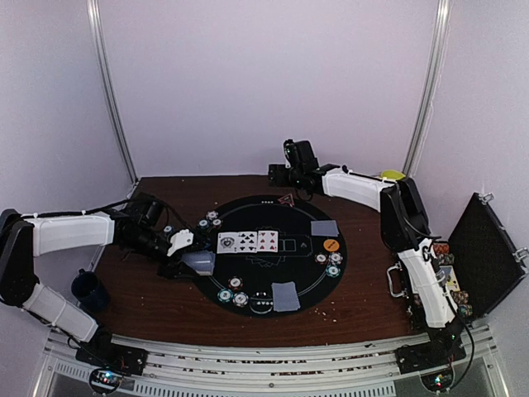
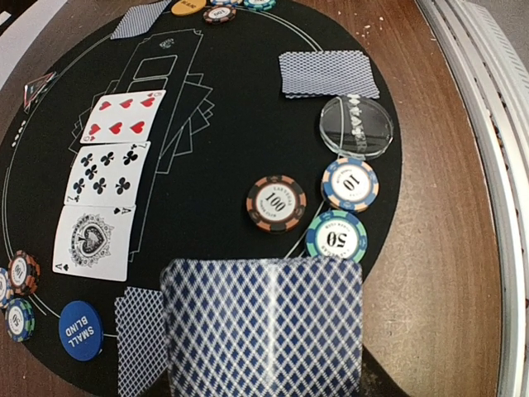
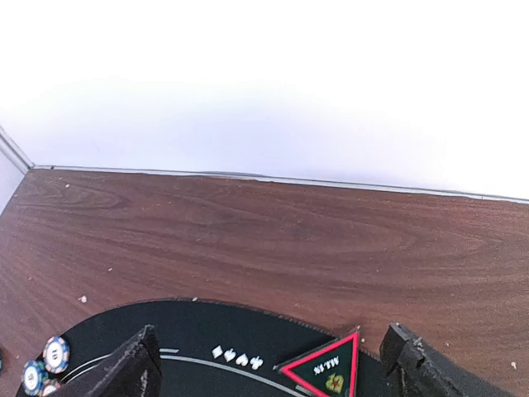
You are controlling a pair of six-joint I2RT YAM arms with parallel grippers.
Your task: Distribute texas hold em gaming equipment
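Observation:
My left gripper is shut on a blue-backed card deck, held over the left part of the black poker mat. Three face-up cards lie in a row on the mat: an ace, a black club card and a red heart card. Raised beyond the mat's far edge, my right gripper is open and empty. Low in the right wrist view, between its fingers, a red-edged black triangle lies on the mat. Face-down cards rest near the clear round dealer piece.
Poker chips sit in small groups around the mat, with a small blind button at the left and an orange button at the right. A dark mug stands far left. An open chip case is at the right.

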